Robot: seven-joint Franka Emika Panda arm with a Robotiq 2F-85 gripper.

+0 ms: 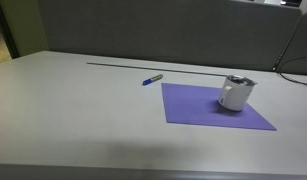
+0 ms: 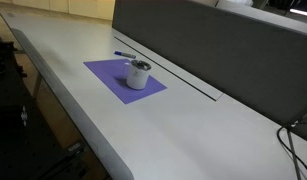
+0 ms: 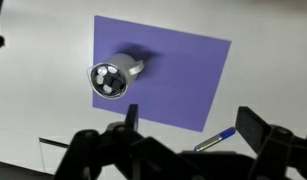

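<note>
A white mug stands upright on a purple mat in exterior view 1. Seen from above in the wrist view, the mug has dark and pale pieces inside, and its handle points toward the mat's middle. Beside the mat lies a marker with a blue end; the wrist view shows this marker just off the mat's edge. My gripper is open above the table, its fingers wide apart with nothing between them. Neither exterior view shows the gripper clearly.
A thin dark line runs along the back of the table, in front of a grey partition. Black cables hang at the back right. The left part of the white table is bare.
</note>
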